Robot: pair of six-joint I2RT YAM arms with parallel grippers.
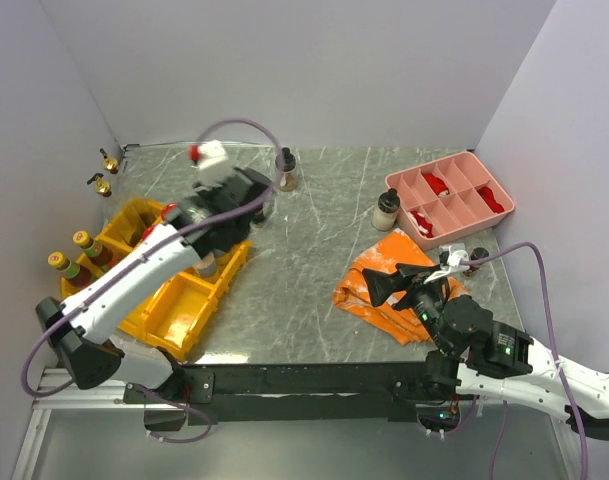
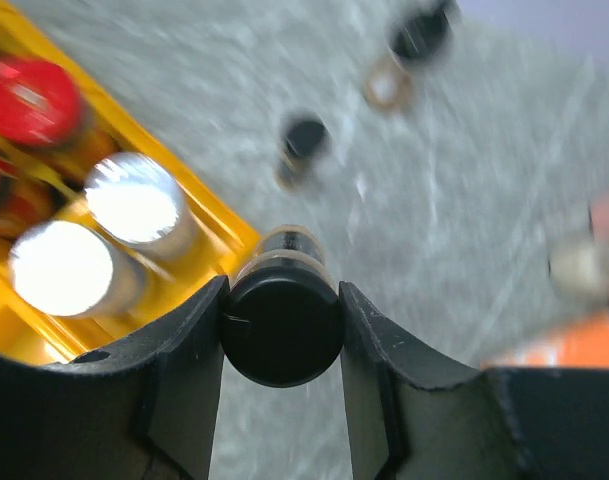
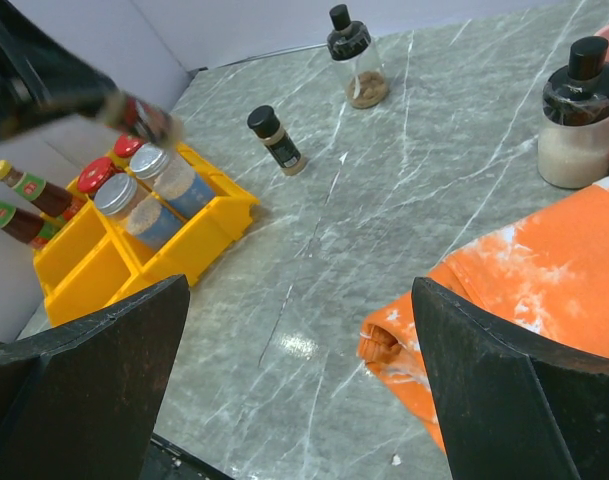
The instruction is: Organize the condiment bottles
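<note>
My left gripper, blurred in the top view above the yellow rack (image 1: 189, 320), is shut on a black-capped bottle (image 2: 276, 325). The rack holds white-lidded jars (image 3: 174, 185), red-lidded jars (image 3: 96, 174) and brown bottles with yellow or green caps (image 1: 99, 252). A small black-capped spice bottle (image 3: 277, 140) stands right of the rack. Two larger black-topped jars (image 1: 287, 169) (image 1: 386, 210) stand at the back and centre right. My right gripper (image 1: 394, 286) is open over the orange cloth (image 3: 514, 270), nothing between its fingers.
A pink divided tray (image 1: 450, 200) with red items sits at the back right, and a small dark jar (image 1: 476, 262) is beside the right arm. The middle of the counter (image 1: 324, 250) is clear. Walls border the back and sides.
</note>
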